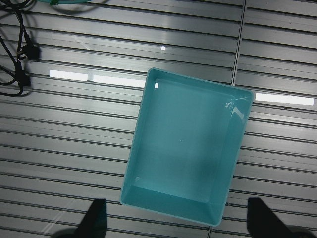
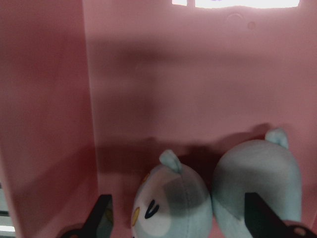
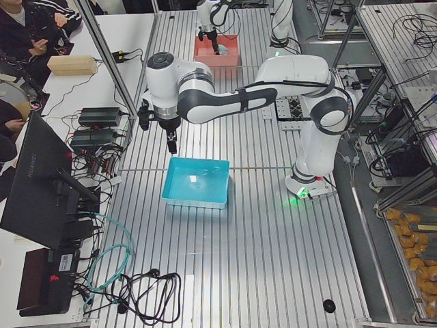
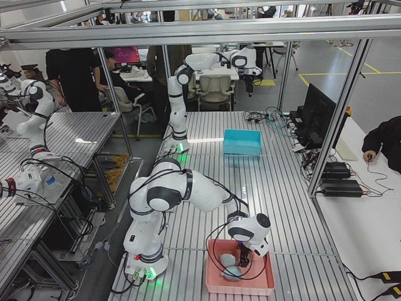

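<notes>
An empty cyan bin (image 3: 194, 183) lies on the slatted metal table, with my left gripper above it, fingers spread and nothing between them in the left wrist view. A pink bin (image 4: 240, 284) at the other end holds two light-blue plush toys: one with a white face (image 2: 171, 208), the other a plain rounded one (image 2: 255, 173). My right gripper is lowered into the pink bin, open, with its fingers apart around the toys; whether it touches them I cannot tell.
Black cables (image 3: 150, 301) and a teal cable lie on the table beside the cyan bin. A monitor (image 3: 37, 178) stands along the side, people sit nearby, and metal frame posts edge the workspace. Much of the table is clear.
</notes>
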